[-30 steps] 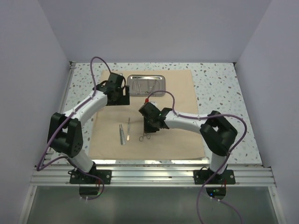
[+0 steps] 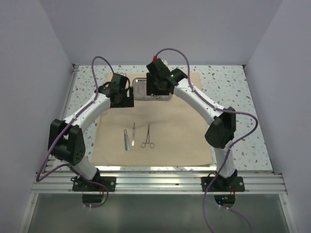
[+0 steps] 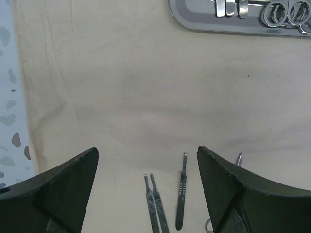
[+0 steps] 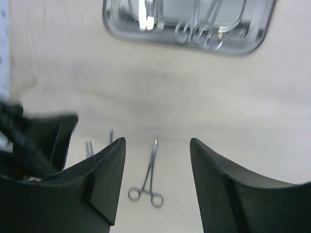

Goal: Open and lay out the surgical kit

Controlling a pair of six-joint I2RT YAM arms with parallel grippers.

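Note:
The grey metal tray (image 2: 137, 96) lies near the back of the cloth; slim metal tools and ringed instruments (image 3: 287, 13) rest in it. My right gripper is over the tray in the top view, fingers parted and empty. On the cloth in front, three thin scalpel handles (image 2: 133, 136) and a ringed clamp (image 2: 147, 141) lie side by side. To the left of the tray, my left gripper hovers open above bare cloth, holding nothing. The right arm hides part of the tray from above.
A beige cloth (image 2: 180, 141) covers most of the speckled table (image 2: 233, 121). Its right side is clear. The two grippers are close together, and my left gripper's dark side shows at the left of the right wrist view.
My right gripper has gone from over the ringed clamp back to the tray. The clamp now lies uncovered and turned straighter beside the scalpel handles. My left arm has hardly moved.

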